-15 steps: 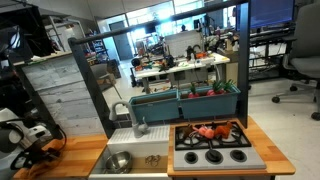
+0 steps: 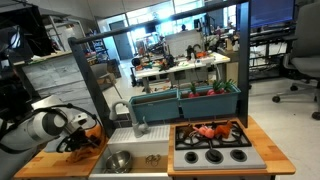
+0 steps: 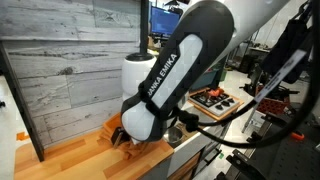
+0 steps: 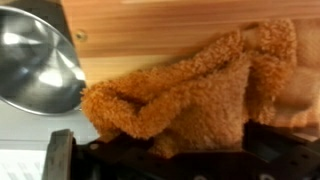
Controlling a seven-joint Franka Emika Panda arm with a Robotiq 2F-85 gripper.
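A fluffy orange towel (image 4: 190, 100) lies bunched in the middle of the wrist view, over a wooden surface. The gripper stands open with its fingers spread to either side of the near part of the towel, whose lower end is hidden by the gripper body. In exterior view 2 the towel (image 3: 112, 127) shows behind and below the gripper (image 3: 124, 140), low over the wooden counter. From exterior view 1, orange cloth (image 2: 93, 134) shows by the gripper at the counter's left part; the fingertips are hard to make out there.
A metal bowl (image 4: 40, 65) stands just left of the towel in the wrist view, by the faucet (image 2: 136, 122). Farther right is a stove (image 2: 212, 155) with red items on it. A blue rack (image 2: 155, 108) stands behind, and a grey plank wall (image 3: 70, 75) bounds the counter.
The arm has moved right along the counter toward the bowl. The orange cloth shows farther right along with it. Bowl, stove and rack have stayed put.
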